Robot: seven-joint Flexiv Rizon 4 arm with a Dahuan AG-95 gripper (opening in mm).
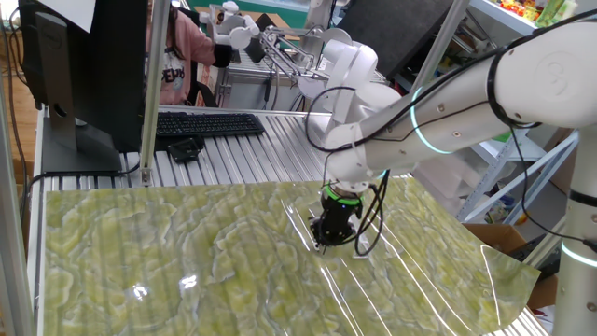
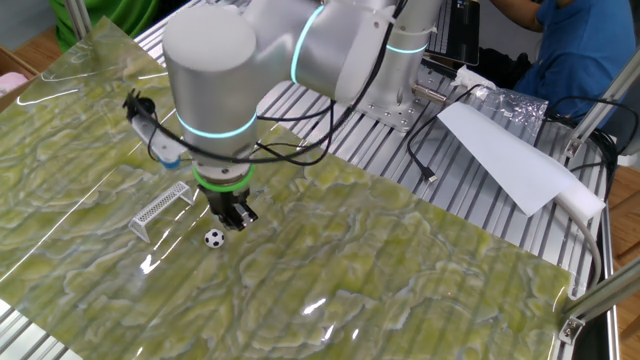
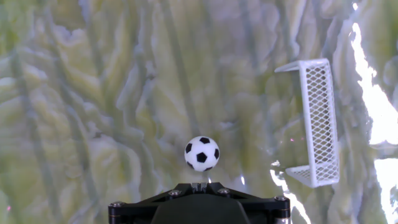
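Note:
A small black-and-white soccer ball (image 3: 202,154) lies on the green marbled sheet, just ahead of my gripper in the wrist view. The black fingers come together at the bottom centre of that view, shut, with nothing visible between them. To the right stands a white toy goal (image 3: 320,121) with a mesh back, apart from the ball. Exterior view 2 has the ball (image 2: 214,238) beside and slightly left of the gripper (image 2: 246,220), the goal (image 2: 160,210) farther left. In exterior view 1 the gripper (image 1: 322,246) hangs low over the sheet; the ball cannot be made out there.
The marbled sheet (image 1: 187,257) is otherwise clear. A keyboard (image 1: 210,124) and a monitor stand (image 1: 70,131) are behind it. Loose cables hang around my wrist. White paper (image 2: 510,155) and a cable lie on the slatted table near the arm's base.

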